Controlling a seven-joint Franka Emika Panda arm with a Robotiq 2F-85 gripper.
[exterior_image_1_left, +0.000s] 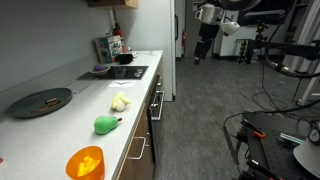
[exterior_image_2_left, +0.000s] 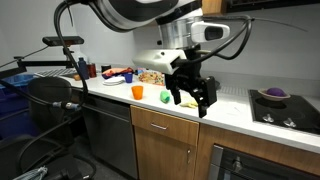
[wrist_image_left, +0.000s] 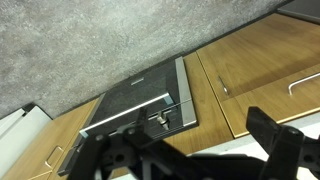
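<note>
My gripper stands open, its two dark fingers wide apart and nothing between them. Below it the wrist view shows wooden cabinet fronts, a dark oven-like front and grey floor. An orange bowl (exterior_image_1_left: 85, 163) with yellow pieces inside sits at the near end of the white counter (exterior_image_1_left: 95, 100). Beyond it lie a green rounded item (exterior_image_1_left: 106, 124) and a pale yellow item (exterior_image_1_left: 121, 102). In the second exterior view the gripper (exterior_image_2_left: 190, 110) hangs in front of the counter, partly covering the yellow item (exterior_image_2_left: 188, 102).
A dark round pan (exterior_image_1_left: 40, 102) rests on the counter's wall side. Farther along is a black cooktop (exterior_image_1_left: 127, 73) bearing a purple item in a bowl (exterior_image_1_left: 99, 69). Open floor (exterior_image_1_left: 195, 125) lies beside the cabinets. A black chair and a blue bin stand at the left of the second exterior view.
</note>
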